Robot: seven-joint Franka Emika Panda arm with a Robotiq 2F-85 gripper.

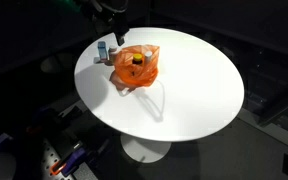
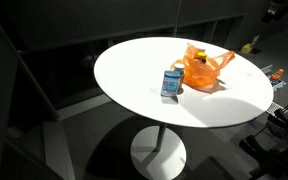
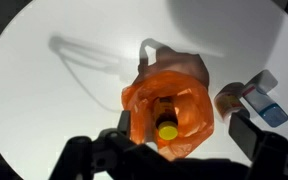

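Note:
An orange plastic bag point(image 3: 191, 92) lies open on the white round table, its handles spread out. Inside it rests a dark bottle point(image 3: 164, 105) with a yellow cap point(image 3: 167, 130); the yellow top also shows above the bag point(image 1: 136, 73) in exterior view 1. My gripper is open above the bag in the wrist view, its fingers wide apart on either side of the bottle and nothing gripped. Beside the bag stands a blue container point(image 2: 171, 83), seen from above point(image 3: 264, 105) at the right of the wrist view. A brownish round item point(image 3: 227, 100) sits between container and bag.
The white table point(image 1: 194, 90) has broad free room away from the bag and the blue container. Its rounded edge lies close to the blue container. Beyond the table, other equipment point(image 2: 274, 75) stands at the far right of exterior view 2.

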